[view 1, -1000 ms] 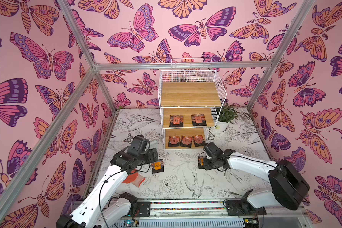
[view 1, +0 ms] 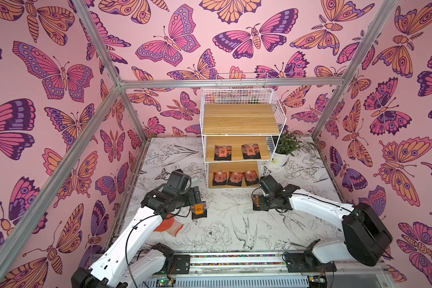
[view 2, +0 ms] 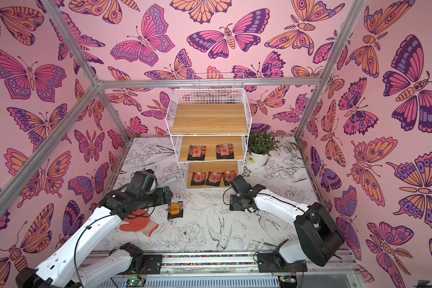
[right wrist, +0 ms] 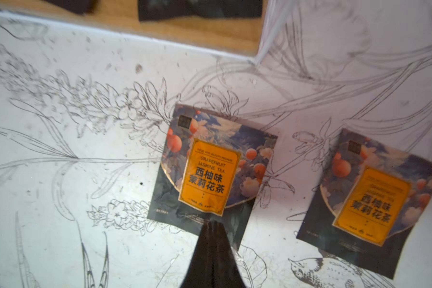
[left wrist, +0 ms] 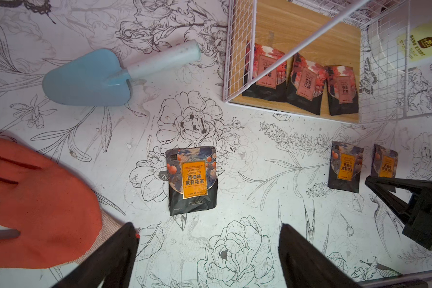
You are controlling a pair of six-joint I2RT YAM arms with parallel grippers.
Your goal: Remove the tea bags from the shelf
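Note:
Two red-labelled tea bags lie on the middle shelf tier [view 1: 261, 144], and three more on the bottom tier. On the table, an orange-labelled tea bag [left wrist: 193, 182] lies flat ahead of my open left gripper, nothing between its fingers. Two similar bags lie side by side on the right: a nearer tea bag [right wrist: 213, 172] and another tea bag [right wrist: 372, 201]. My right gripper is shut, its tips overlapping the nearer bag's lower edge in the right wrist view; whether they touch it I cannot tell.
A bare wooden top tier [view 1: 240, 119] crowns the white wire shelf. To its right stands a potted plant [view 1: 285, 146]. On the left lie a blue trowel [left wrist: 93, 79] and a red glove [left wrist: 38, 206]. The table's front middle is clear.
My right arm has shifted, its gripper going slightly right. The bag below it appears slightly further right. Left arm and shelf bags look unchanged.

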